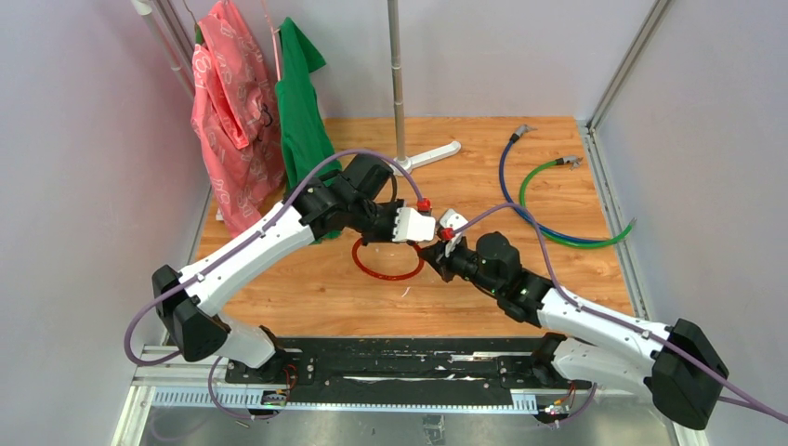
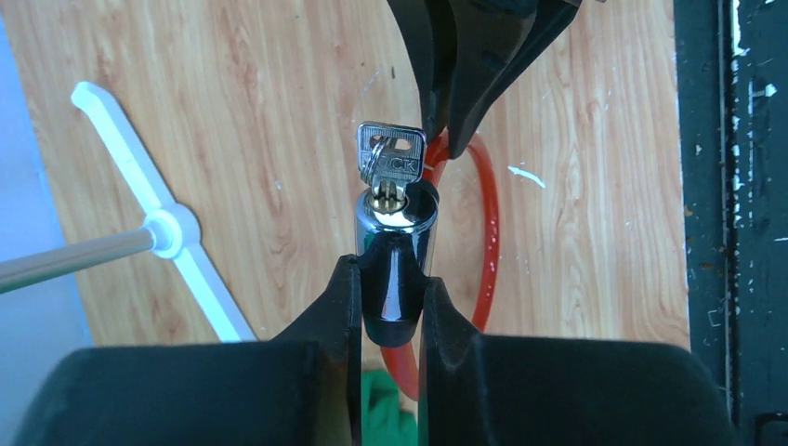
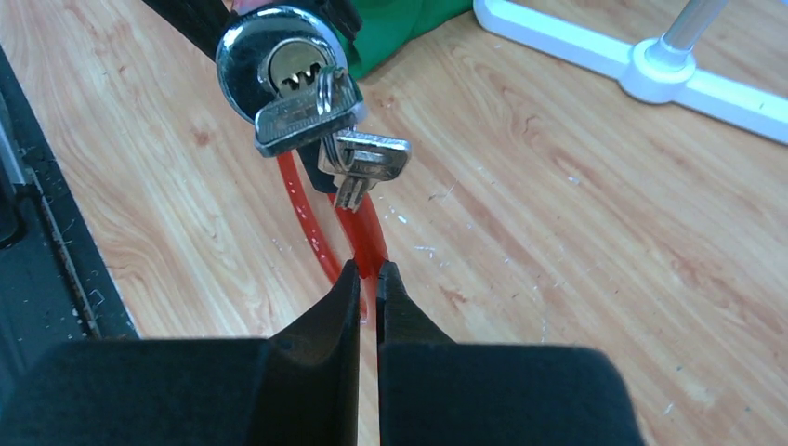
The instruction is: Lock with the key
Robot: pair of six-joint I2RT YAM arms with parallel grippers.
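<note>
Between the fingers of my left gripper stands the chrome lock cylinder (image 2: 424, 229) of a red cable lock, gripped from both sides. A silver key (image 2: 390, 160) sits part way in the keyhole, its teeth still showing. On the same ring hangs a second key (image 3: 374, 156). My right gripper is shut on the red cable (image 3: 362, 228), a short way from the cylinder. In the top view the cable (image 1: 390, 278) hangs as a loop below both grippers. Whether the cable's free end is in the lock I cannot tell.
Blue (image 1: 504, 177) and green (image 1: 528, 182) cable locks lie at the right of the wooden floor. A white stand foot (image 1: 435, 155) is behind the grippers. Pink (image 1: 232, 121) and green (image 1: 302, 102) cloths hang at the back left.
</note>
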